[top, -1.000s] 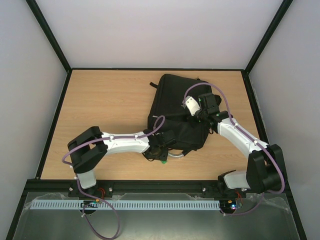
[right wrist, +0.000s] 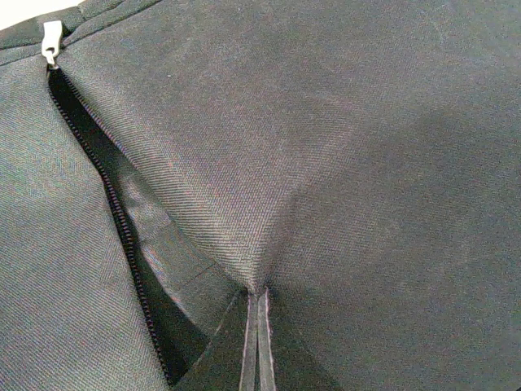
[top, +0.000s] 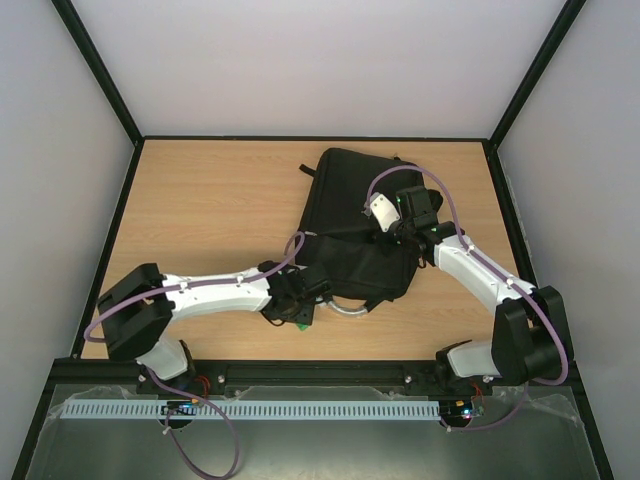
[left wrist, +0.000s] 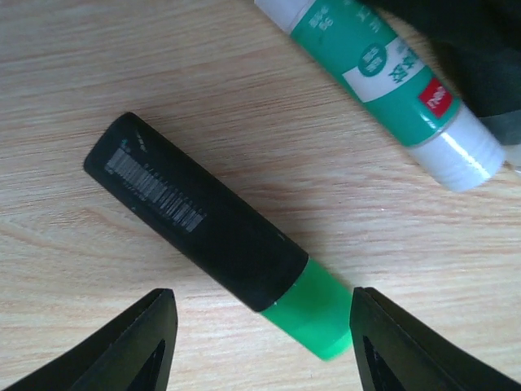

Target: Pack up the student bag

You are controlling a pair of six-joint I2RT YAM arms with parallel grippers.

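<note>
The black student bag (top: 350, 190) lies on the table, and its zipped pocket gapes in the right wrist view beside the metal zip pull (right wrist: 52, 39). My right gripper is shut on a pinched fold of the bag's fabric at the pocket's edge. On the wood below my left gripper rests a black marker with a green end (left wrist: 212, 220). The left fingers are open, empty, with the green end between and ahead of the fingers. A green and white glue stick (left wrist: 391, 81) lies beyond the marker, close to dark fabric.
A grey bag handle (top: 350, 310) sticks out at the bag's near edge, right of the left gripper. The left part of the table (top: 200, 210) is bare. Walls enclose the table at the back and sides.
The left arm has shifted leftward along the table's near side. The right arm and the bag have held still.
</note>
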